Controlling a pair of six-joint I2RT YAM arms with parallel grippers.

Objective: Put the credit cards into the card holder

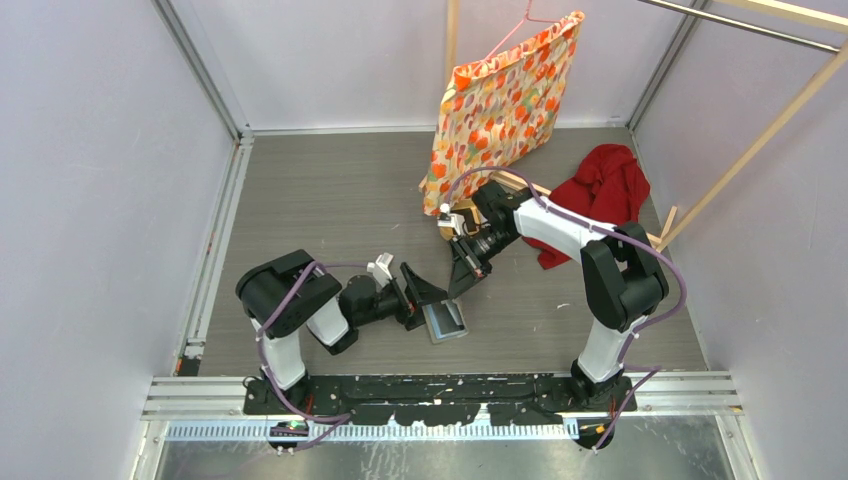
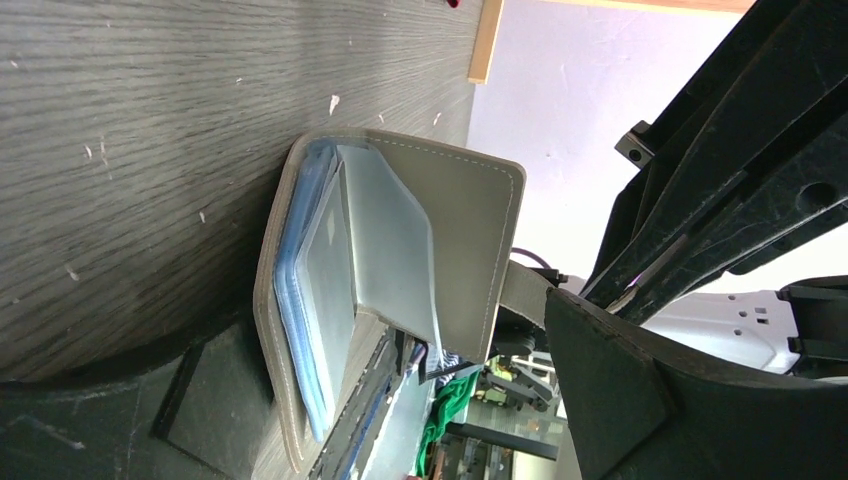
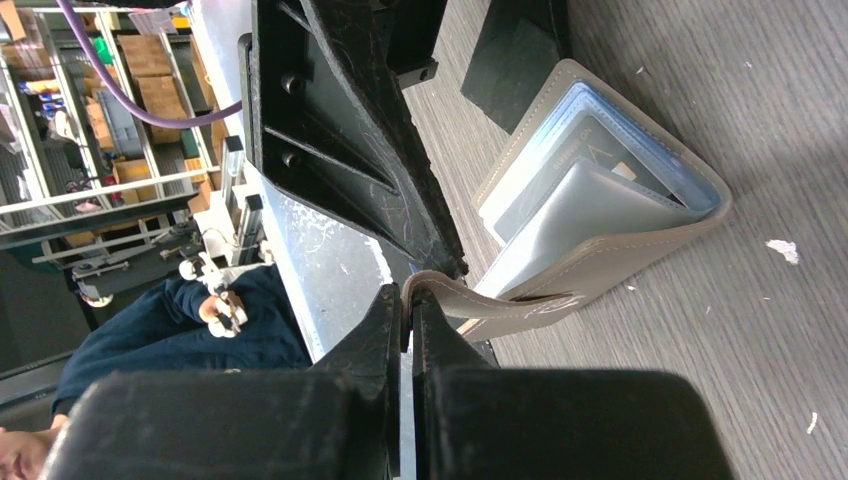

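Observation:
The taupe card holder (image 1: pixel 445 321) stands partly opened on the table between both arms. Its cover (image 2: pixel 455 220) is raised, and clear sleeves fan out inside. A greyish card (image 3: pixel 570 172) shows within the sleeves. My right gripper is shut on the holder's strap (image 3: pixel 470 297), a narrow tab at the cover's edge. My left gripper (image 1: pixel 428 308) is open, with one finger (image 2: pixel 215 400) low beside the holder's back and the other finger (image 3: pixel 400 200) near the raised cover. No loose card can be made out.
Behind the right gripper sits a small wooden tray (image 1: pixel 447 233), partly covered by the arm. A patterned cloth (image 1: pixel 505 105) hangs at the back, and a red cloth (image 1: pixel 605 190) lies at the right. Table space left of the arms is clear.

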